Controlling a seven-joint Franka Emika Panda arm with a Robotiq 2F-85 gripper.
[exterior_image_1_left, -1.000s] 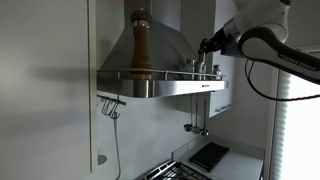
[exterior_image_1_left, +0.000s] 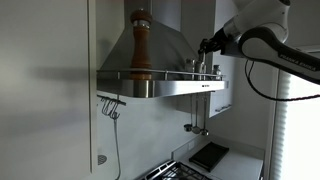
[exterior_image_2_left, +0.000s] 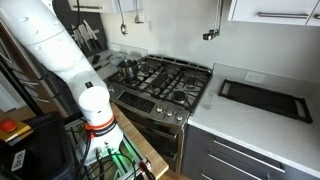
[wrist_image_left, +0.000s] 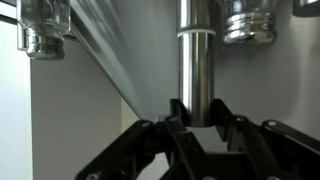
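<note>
A slim, shiny metal cylinder (wrist_image_left: 196, 70) with a pale ring near its far end runs down the middle of the wrist view. The gripper is shut on the cylinder's near end, its dark fingers on either side. In exterior view 1 the gripper (exterior_image_1_left: 208, 46) is small and dark, just above the range hood's shelf at the right. The lower part of the cylinder is hard to make out there. Exterior view 2 shows the arm's white base links (exterior_image_2_left: 95, 105) but not the gripper.
Glass-and-metal shakers (wrist_image_left: 248, 22) stand close beside the cylinder, and another glass jar (wrist_image_left: 44, 30) is at the upper left. A wooden pepper mill (exterior_image_1_left: 140, 48) stands on the hood shelf (exterior_image_1_left: 160, 88), behind a thin rail. Below are the stove (exterior_image_2_left: 165, 85) and a dark tray (exterior_image_2_left: 264, 102).
</note>
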